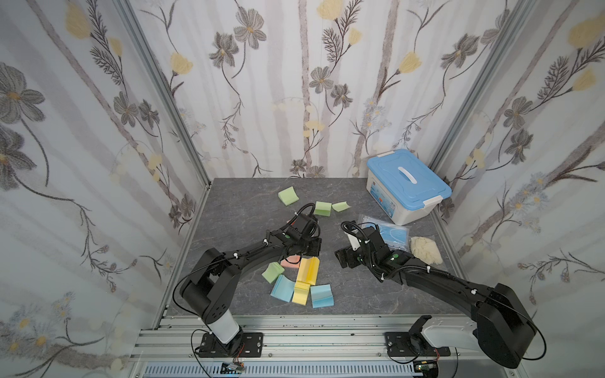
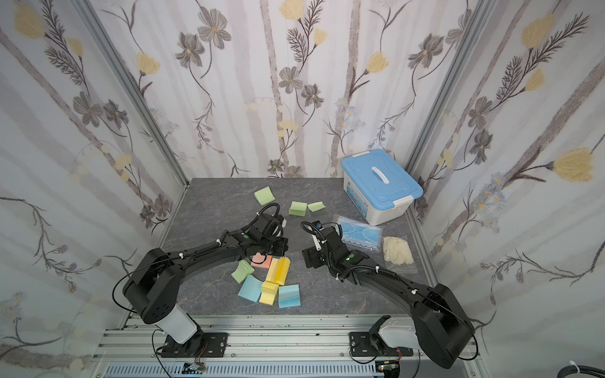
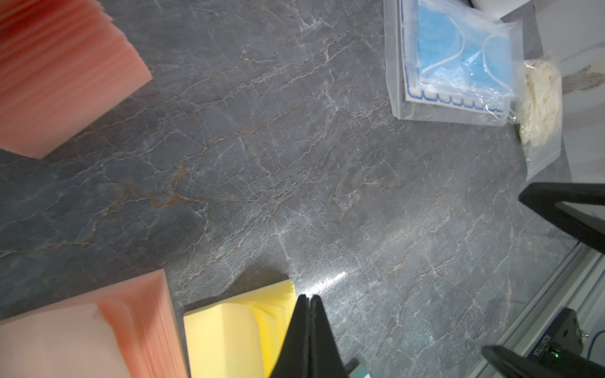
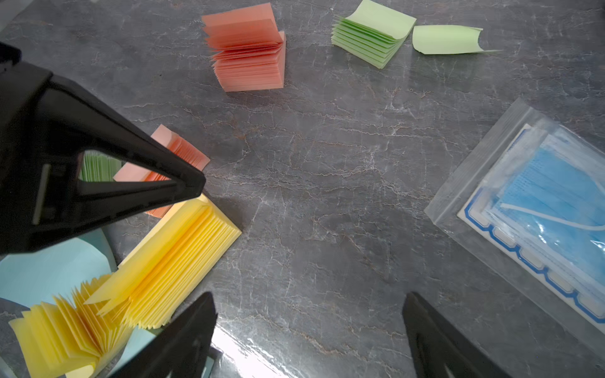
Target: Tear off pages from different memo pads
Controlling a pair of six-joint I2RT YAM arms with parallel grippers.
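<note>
My left gripper is shut with nothing visible between its fingers, above the pads near the middle. Below it in the left wrist view lie a yellow pad (image 3: 233, 334) and a pink pad (image 3: 82, 340); another pink pad (image 3: 56, 88) lies farther off. My right gripper stands open over bare table, right of the yellow pads (image 4: 176, 264). Green pads (image 1: 288, 195) and a loose green sheet (image 4: 447, 39) lie at the back; blue pads (image 1: 321, 296) lie at the front.
A blue-lidded box (image 1: 408, 179) stands at back right. A bag of blue masks (image 4: 542, 208) and a bag of pale items (image 1: 426, 250) lie at right. The table's back left and the area right of the front pads are clear.
</note>
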